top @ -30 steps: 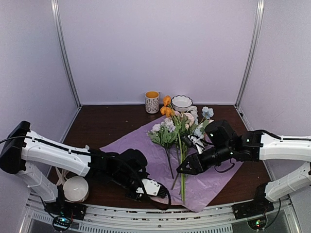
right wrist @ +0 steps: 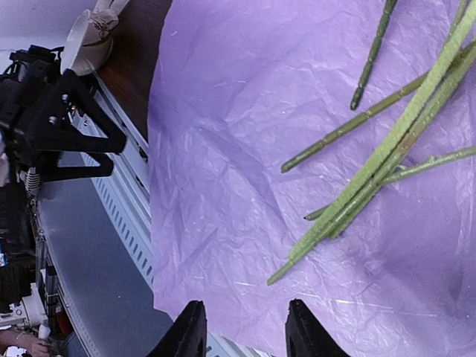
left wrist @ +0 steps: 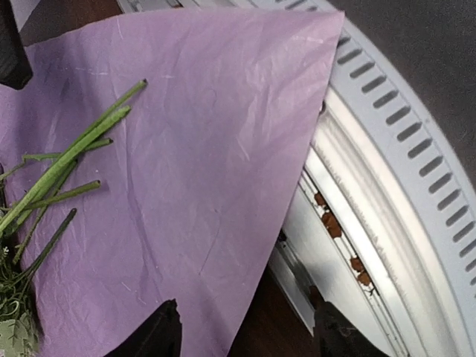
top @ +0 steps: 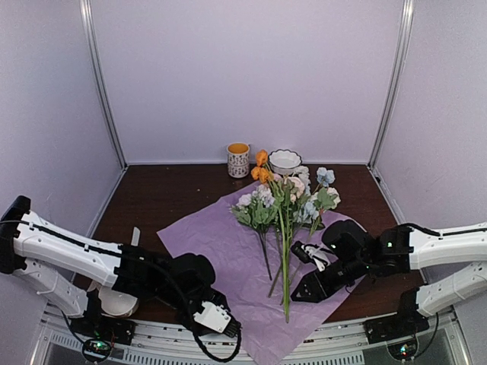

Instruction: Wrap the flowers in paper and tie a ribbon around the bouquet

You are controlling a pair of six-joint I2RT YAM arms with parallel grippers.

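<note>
The bouquet of fake flowers (top: pixel 285 199) lies on a purple paper sheet (top: pixel 236 270), heads toward the back and bare green stems (top: pixel 285 281) toward the front. The sheet is flat under the stems, its front corner reaching over the metal rail. At the front left, my left gripper is open with nothing between its fingers; the paper's edge passes below the gap. My right gripper hovers over the sheet near the stem ends, its fingers (right wrist: pixel 191 331) parted and empty. The stems lie loose, outside both grippers.
An orange-rimmed mug (top: pixel 238 160) and a white scalloped bowl (top: pixel 284 161) stand behind the flowers. Another white bowl (top: pixel 118 301) sits at the front left, partly behind the left arm. A slotted metal rail (left wrist: pixel 394 111) borders the table's front.
The paper's front corner, turned up a second ago, now lies spread toward the front. My left gripper moved leftward and frontward. My right gripper has moved off the stems, frontward and slightly right.
</note>
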